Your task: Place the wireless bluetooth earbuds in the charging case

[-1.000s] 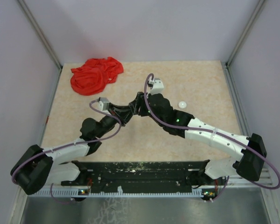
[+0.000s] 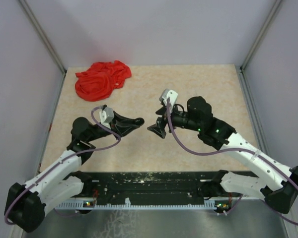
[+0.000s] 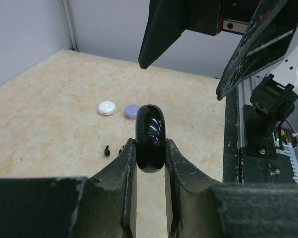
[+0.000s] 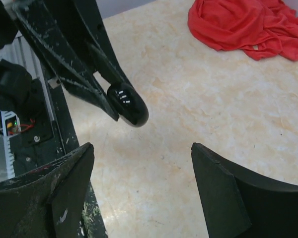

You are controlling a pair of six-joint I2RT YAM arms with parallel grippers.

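Note:
My left gripper point(image 2: 135, 122) is shut on a glossy black rounded charging case point(image 3: 150, 136), held up above the table. A thin seam crosses the case, and its lid looks closed. To the right of it, a short gap away, my right gripper point(image 2: 156, 131) stands open, its fingers point(image 4: 72, 173) apart with nothing between them. Two small dark pieces, likely the earbuds, lie on the table in the left wrist view: one earbud point(image 3: 107, 151) in plain sight, the other point(image 3: 121, 150) partly covered by the left finger. The right arm hides them from above.
On the table lie a white round item point(image 3: 107, 107) and a purple one point(image 3: 131, 111), close together. A crumpled red cloth point(image 2: 102, 79) covers the back left corner. The table's front middle and back right are clear.
The right gripper was at the case a second ago; it has since come away to the right, leaving a gap. The left gripper still keeps the case at nearly the same spot.

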